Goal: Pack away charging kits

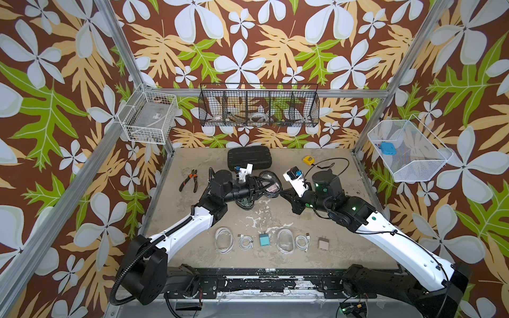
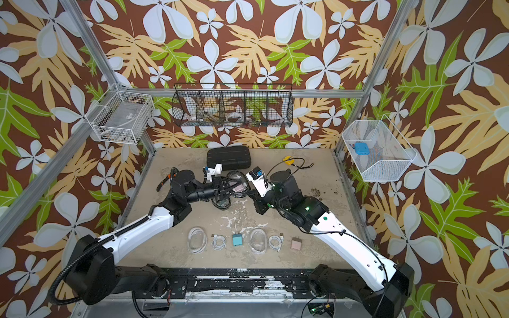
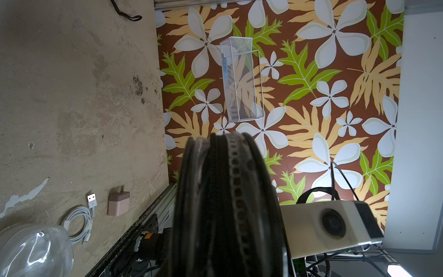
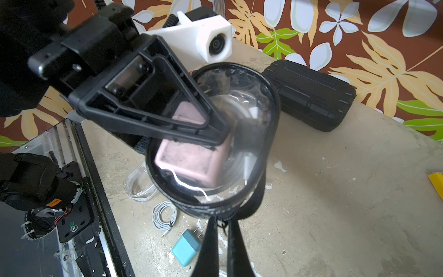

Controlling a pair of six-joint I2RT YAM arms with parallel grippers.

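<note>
A pouch [image 4: 263, 161] with a clear window and black zip rim is held up on edge over the table by my left gripper [image 1: 264, 187], shut on it. Through the window show a pink charger [image 4: 191, 159] and a white cable. From the right wrist view, one left finger [image 4: 184, 127] lies across the window. My right gripper is shut at the pouch's lower rim; a small dark zip pull shows at its tips, and whether it is pinched I cannot tell. Another round pouch [image 1: 245, 204] rests on the table beneath. In the left wrist view the pouch hides the fingers.
Along the front lie clear round plastic cases, coiled white cables [image 1: 246, 242], a teal charger [image 1: 264, 239] and a pink charger [image 1: 323, 243]. At the back are a black case [image 1: 249, 157] and pliers [image 1: 189, 180]. A wire basket [image 1: 258, 108] hangs behind; mesh baskets flank it.
</note>
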